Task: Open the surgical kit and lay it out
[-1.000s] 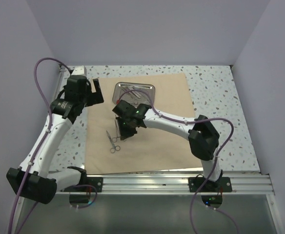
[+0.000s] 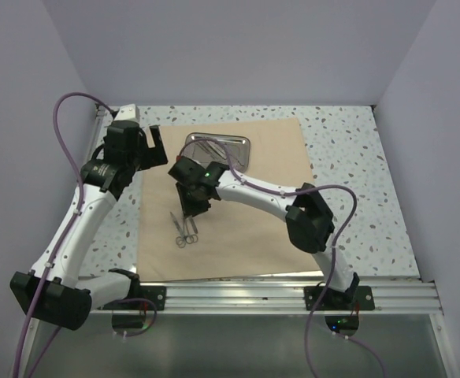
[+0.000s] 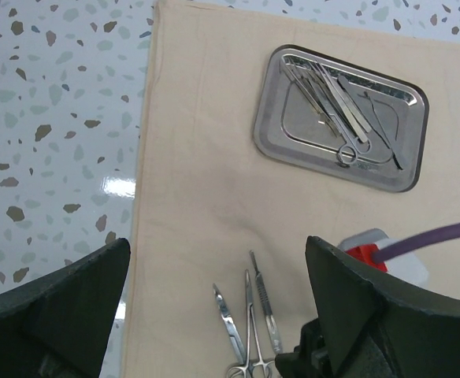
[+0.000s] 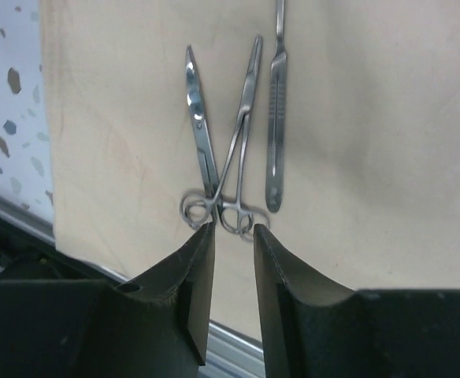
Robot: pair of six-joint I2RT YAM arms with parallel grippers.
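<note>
Three instruments lie side by side on the beige cloth [image 2: 254,248]: scissors [image 4: 203,142], a ringed clamp [image 4: 248,90] and a scalpel handle [image 4: 276,130]. Scissors and clamp overlap at their finger rings; the scalpel handle lies apart on their right. Over the ringed ends, my right gripper is part open, a narrow empty gap between its fingers. The steel tray [image 3: 273,150] at the back holds several more instruments [image 3: 336,102]. My left gripper [image 2: 154,147] stands wide open left of the tray, nothing between its fingers.
The cloth's right half is bare. Speckled table [image 2: 356,189] shows on both sides, and a metal rail [image 2: 238,287] runs along the front. The right arm [image 2: 265,197] reaches low across the cloth, its purple cable [image 3: 443,234] looping above.
My right gripper is further left than a second ago. A ringed instrument that stood beside it now lies among the others.
</note>
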